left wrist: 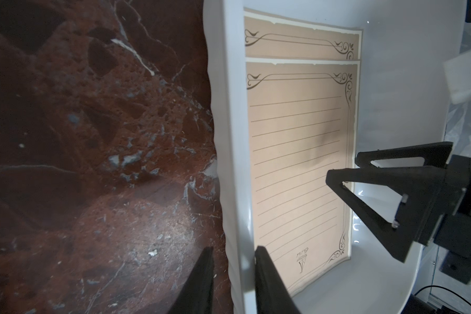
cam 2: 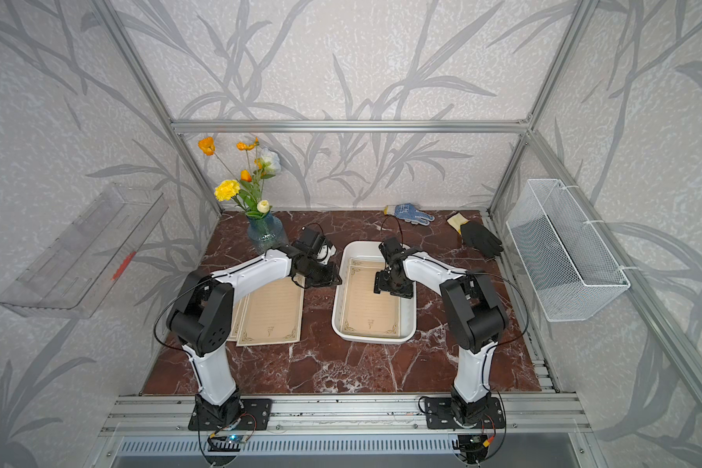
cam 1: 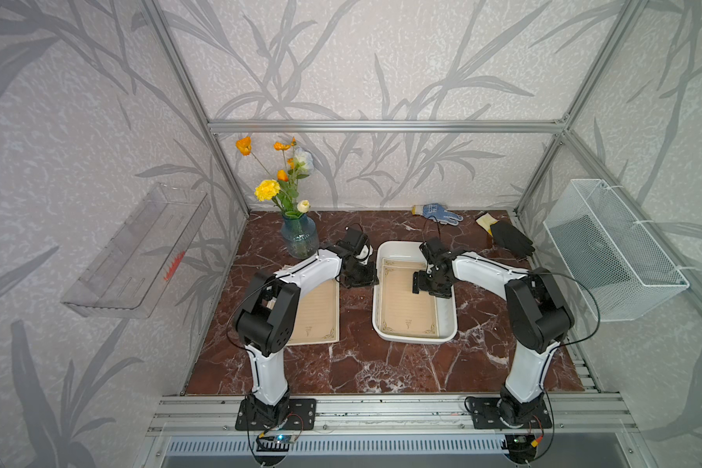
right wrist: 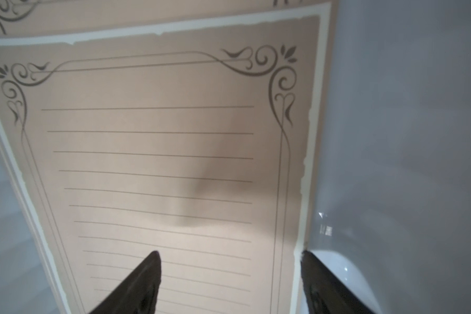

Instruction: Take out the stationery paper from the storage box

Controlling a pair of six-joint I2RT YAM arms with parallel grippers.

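Note:
The white storage box (cam 1: 446, 313) holds tan lined stationery paper (cam 1: 405, 312); a second sheet's (left wrist: 298, 39) top edge shows beyond the upper one. In the left wrist view my left gripper is shut on the box's left wall, one finger (left wrist: 200, 280) outside and one inside. My right gripper is open inside the box, over the paper near its right edge, with one fingertip (right wrist: 154, 272) above the sheet and the other close to its right border. Whether it touches the paper cannot be told.
More tan sheets (cam 2: 269, 316) lie on the marble table left of the box, partly under my left arm. A glass vase (cam 1: 299, 234) of flowers stands behind. Gloves (cam 1: 438, 213) lie at the back. The table's front strip is bare.

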